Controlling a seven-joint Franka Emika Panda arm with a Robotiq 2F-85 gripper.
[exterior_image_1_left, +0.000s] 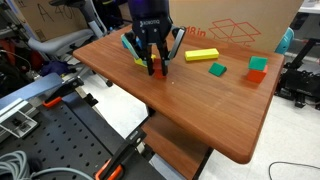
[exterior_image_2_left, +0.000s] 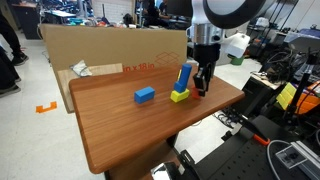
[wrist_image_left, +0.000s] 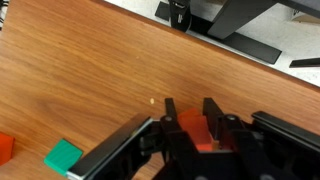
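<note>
A red block (exterior_image_1_left: 157, 72) sits on the wooden table, between the fingers of my gripper (exterior_image_1_left: 157, 69). The gripper reaches down from above and is shut on it. In the wrist view the red block (wrist_image_left: 196, 130) shows between the dark fingers, which hide part of it. From the second exterior side, only a bit of red (exterior_image_2_left: 196, 96) is visible at my gripper (exterior_image_2_left: 198, 94), close to a tall blue block (exterior_image_2_left: 183, 76) standing over a yellow block (exterior_image_2_left: 180, 96).
A green block (exterior_image_1_left: 257, 63) rests on a red one (exterior_image_1_left: 256, 76) at the table's right side. Nearby lie a small green block (exterior_image_1_left: 217, 69) and a long yellow block (exterior_image_1_left: 202, 55). The front right of the table (exterior_image_1_left: 215, 115) is clear.
</note>
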